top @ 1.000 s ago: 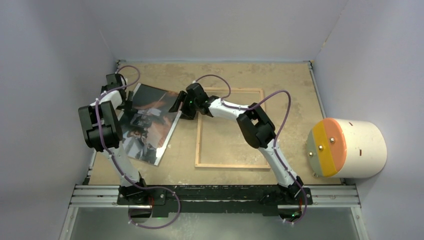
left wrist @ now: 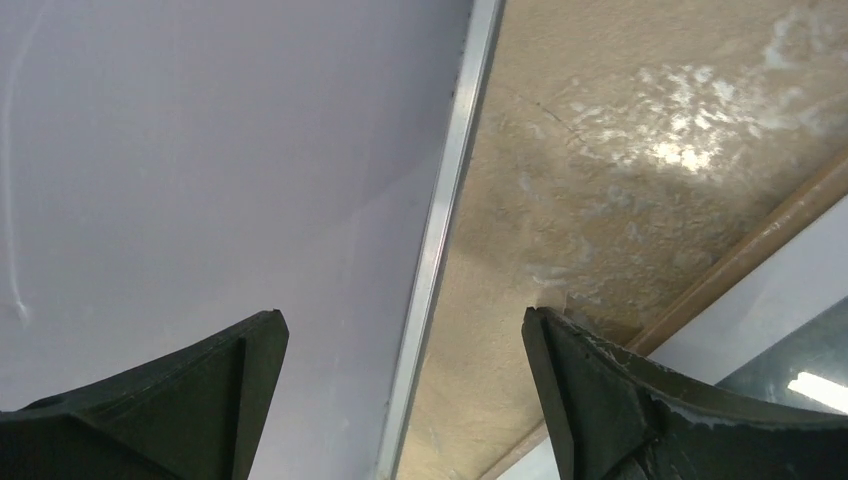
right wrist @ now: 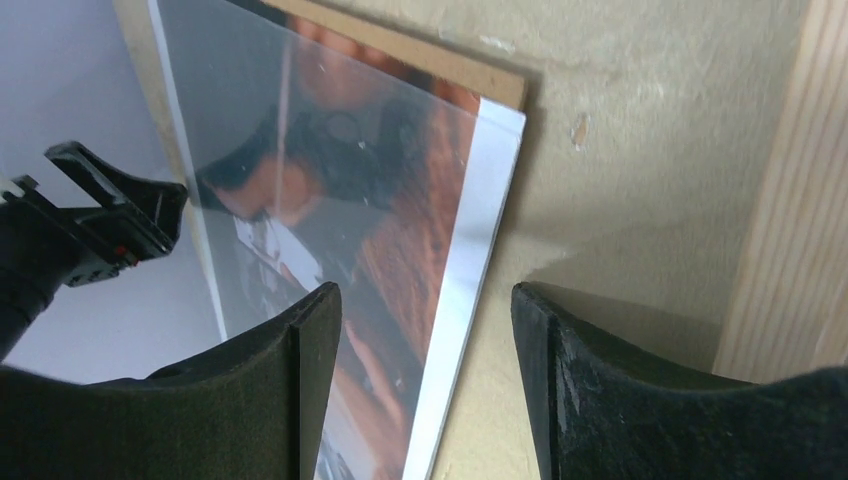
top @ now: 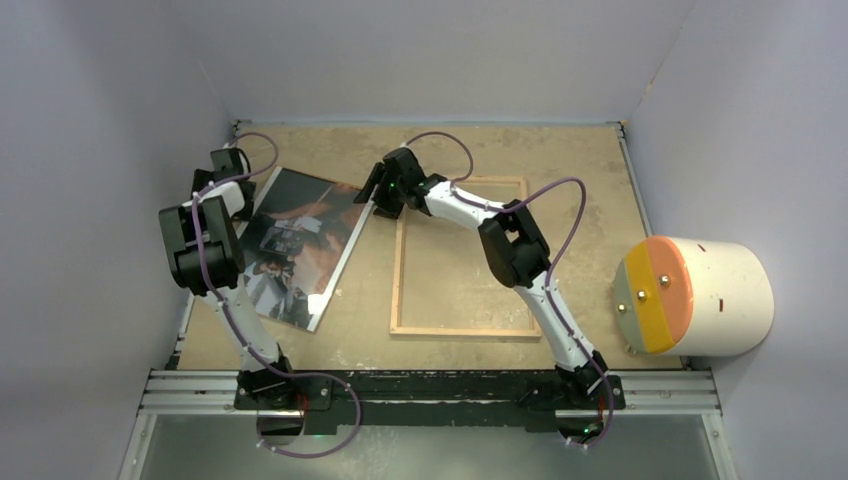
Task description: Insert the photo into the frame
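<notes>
The glossy photo [top: 300, 240] lies tilted on the table at left, with white strips along its long sides. Right of it, the empty light-wood frame [top: 397, 290] lies flat. At the photo's upper left edge, my left gripper is open, one finger by the wall and the other beside the photo's brown edge [left wrist: 740, 255]. My right gripper stands open around the photo's right edge near its far corner; its fingers [right wrist: 310, 350] lie on either side of the white strip [right wrist: 465, 250]. No contact with the photo can be made out.
A striped cylinder [top: 700, 295] lies at the right. The side wall [left wrist: 250, 180] rises close beside my left gripper, with a metal strip [left wrist: 440, 220] at its foot. Bare table [top: 580, 200] lies right of the frame.
My right gripper has shifted right and slightly toward the table's far side. The left one went a little to the left, toward the side wall. Photo and frame lie where they were.
</notes>
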